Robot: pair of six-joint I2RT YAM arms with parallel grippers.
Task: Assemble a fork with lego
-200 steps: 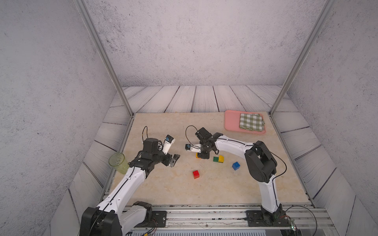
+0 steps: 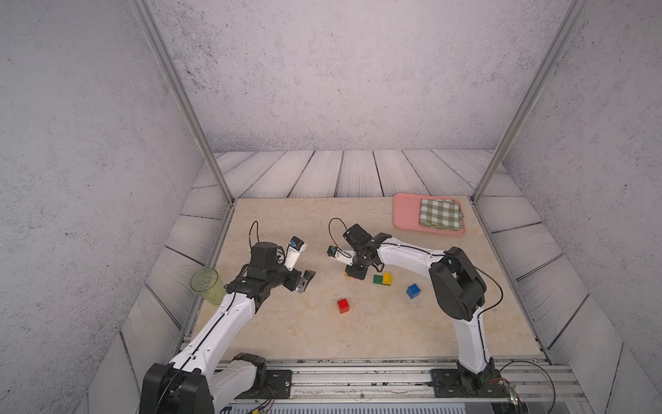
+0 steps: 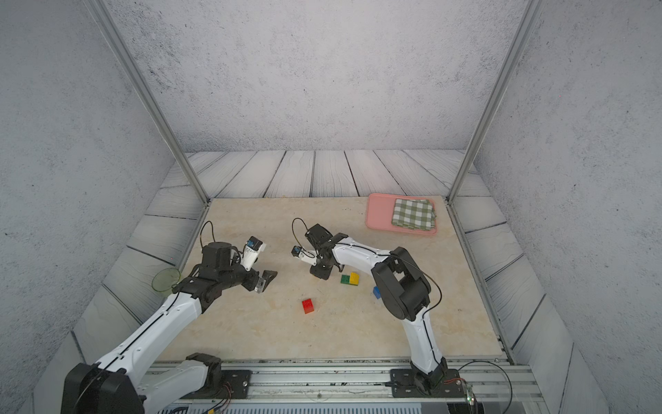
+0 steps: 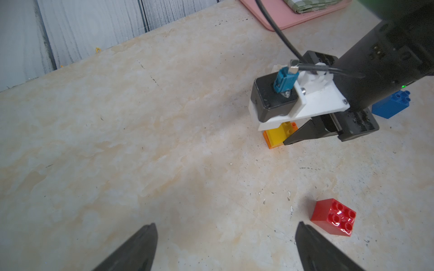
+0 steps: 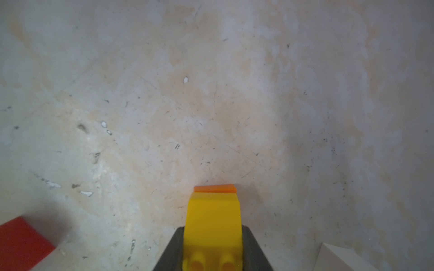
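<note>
In the right wrist view my right gripper is shut on a yellow brick (image 5: 212,219). An orange piece (image 5: 214,188) shows at the yellow brick's far lower edge; whether the two are joined cannot be told. The left wrist view shows the same yellow brick (image 4: 278,134) low over the table, partly covered by the right arm. My left gripper stands open and empty, left of a red brick (image 4: 332,217). A green and yellow pair of bricks (image 2: 382,279) lies right of my right gripper, with a blue brick (image 2: 413,291) further right.
A pink tray (image 2: 407,212) with a checked cloth (image 2: 441,214) lies at the back right. At the left edge is a greenish cup (image 2: 205,283). The table's back left and front middle are bare.
The left arm and the loose bricks are where they were.
</note>
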